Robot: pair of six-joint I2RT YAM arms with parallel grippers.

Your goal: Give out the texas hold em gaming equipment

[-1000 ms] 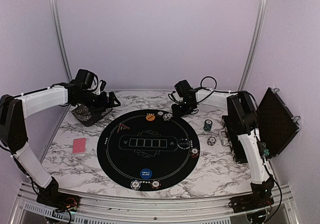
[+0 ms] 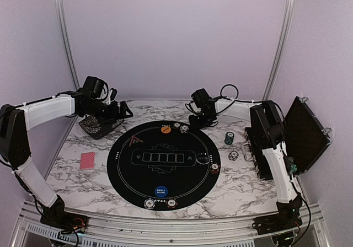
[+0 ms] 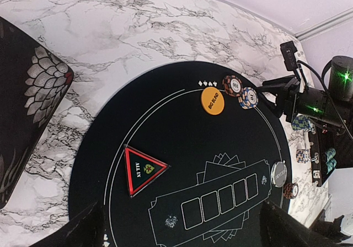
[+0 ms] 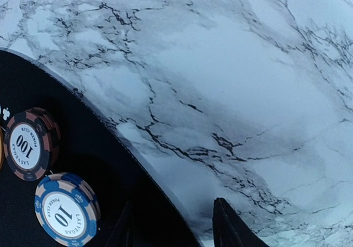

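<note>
On the round black poker mat (image 2: pixel 160 175), a brown 100 chip stack (image 4: pixel 26 145) and a blue 10 chip stack (image 4: pixel 66 209) lie side by side at the far edge. Just right of them, my right gripper (image 2: pixel 193 123) hovers low over the mat's rim; its fingers (image 4: pixel 223 225) are apart with nothing between. The orange big blind disc (image 3: pixel 212 101) lies left of the stacks, and the red-edged all-in triangle (image 3: pixel 143 170) farther left. My left gripper (image 2: pixel 126 110) is open and empty, beyond the mat's upper left. Near the front are the blue small blind disc (image 2: pixel 160 192) and two chip stacks (image 2: pixel 160 203).
Red cards (image 2: pixel 87 160) lie left of the mat. A black patterned case (image 3: pixel 22 109) stands behind them. On the right are a green chip stack (image 2: pixel 229 138), another stack (image 2: pixel 233 155) and an open chip case (image 2: pixel 309 128), partly hidden by my right arm.
The blue 10 chip stack has shifted slightly left, toward the brown stack. The right gripper has moved only a little beside it; the left arm is still.
</note>
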